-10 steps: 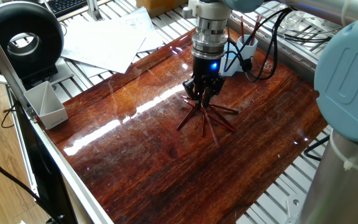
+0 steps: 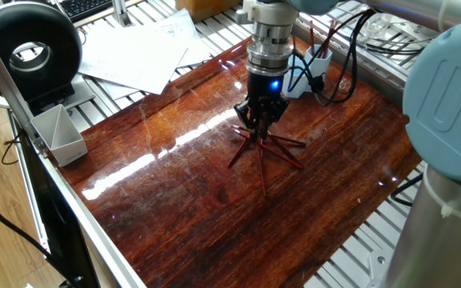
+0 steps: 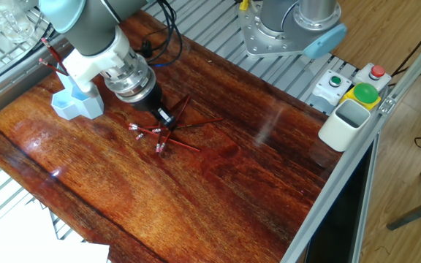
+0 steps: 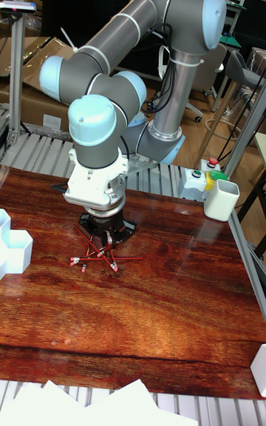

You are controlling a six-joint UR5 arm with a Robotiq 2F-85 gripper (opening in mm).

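Observation:
Several thin dark-red sticks [image 2: 262,176] lie crossed over one another in a loose, star-like pile on the glossy brown wooden table. Pale bands mark one end of some of these sticks [image 3: 185,145]. Pointing down into the middle of the pile is my black gripper [image 2: 259,134], its tips low among the sticks. The gripper [image 4: 106,246] hides the crossing point, so whether its fingers touch or hold a stick does not show. A pale blue-white hexagonal holder [image 3: 90,108] stands beside the arm, with a few red sticks [image 3: 53,51] upright in it.
An empty white box [image 2: 61,140] sits at the table's edge, and a white cup-like container [image 3: 342,126] at another edge near the push-button boxes [image 3: 333,84]. Black cables [image 2: 350,72] hang by the wrist. Paper sheets [image 2: 138,56] lie beyond the table. Much of the tabletop is bare.
The front stick of the pile has swung a little to the left in exterior view 1, its near end shifting that way. The gripper has stayed at nearly the same place.

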